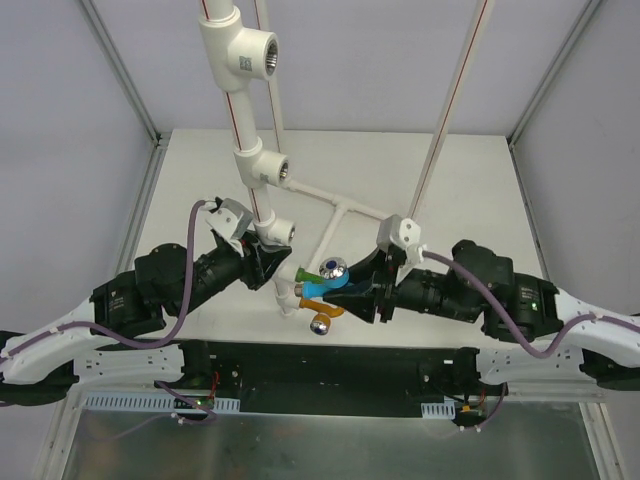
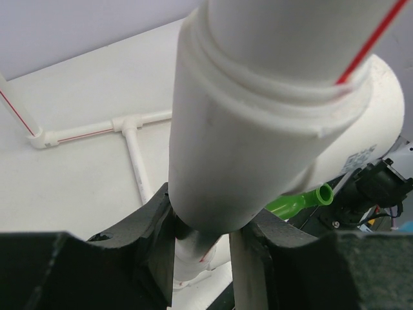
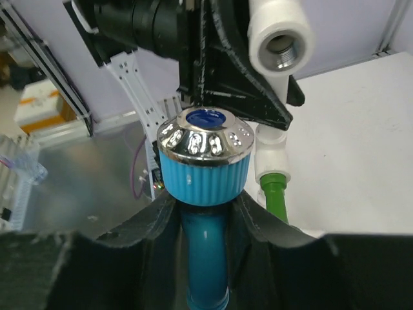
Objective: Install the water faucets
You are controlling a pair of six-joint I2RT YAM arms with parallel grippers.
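Note:
A tall white pipe (image 1: 241,120) with side sockets stands left of centre, and my left gripper (image 1: 268,258) is shut on it below the third socket (image 1: 283,232). The left wrist view shows the pipe (image 2: 239,142) between the fingers. My right gripper (image 1: 362,294) is shut on a blue faucet (image 3: 205,255) with a chrome knob (image 3: 206,137). Its free end points left, just right of the pipe and apart from the open socket (image 3: 282,51). Lower on the pipe are a green faucet (image 1: 308,276), partly hidden, and an orange faucet (image 1: 326,307).
Two further sockets, upper (image 1: 262,53) and middle (image 1: 274,168), are empty. Thin white piping (image 1: 340,205) runs over the pale board (image 1: 470,240) behind. Both grippers are close together at the pipe, while the board's right side is clear.

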